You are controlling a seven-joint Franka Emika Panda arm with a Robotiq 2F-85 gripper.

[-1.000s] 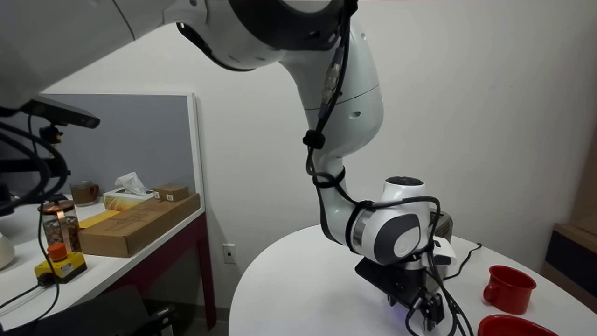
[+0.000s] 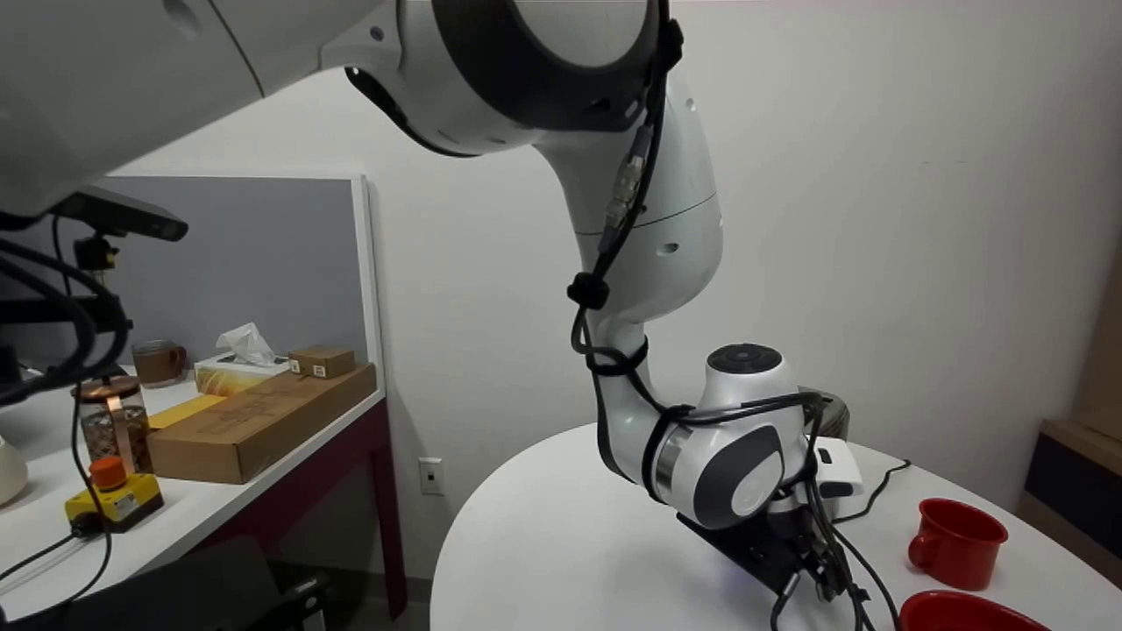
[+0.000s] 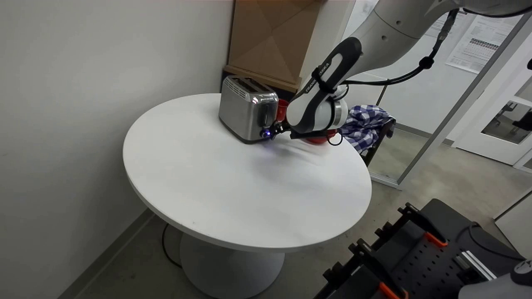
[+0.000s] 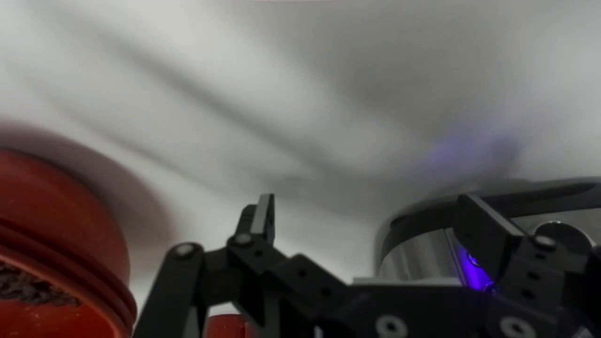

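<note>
A silver toaster point(image 3: 247, 110) stands on the white round table point(image 3: 209, 184), its control end facing my arm. My gripper is open in the wrist view, its fingers wide apart, with bare table and a corner of the toaster showing between them. The right-hand finger point(image 4: 489, 228) overlaps the toaster's control end point(image 4: 419, 256) beside a round knob and a violet glow; whether they touch, I cannot tell. Exterior view 2 shows the gripper point(image 3: 278, 130) low at that same lower corner. From the other side, the hand hides most of the toaster point(image 2: 836, 415).
Close by are a red mug point(image 2: 957, 547) and a red bowl point(image 4: 56, 197) with dark bits inside. Cables point(image 2: 831, 526) hang around the hand. Much of the table nearer exterior view 2 is clear.
Over the last second the hand has dropped a little and tilted, shifting slightly left in exterior view 1. The mug and bowl have stayed in place.
</note>
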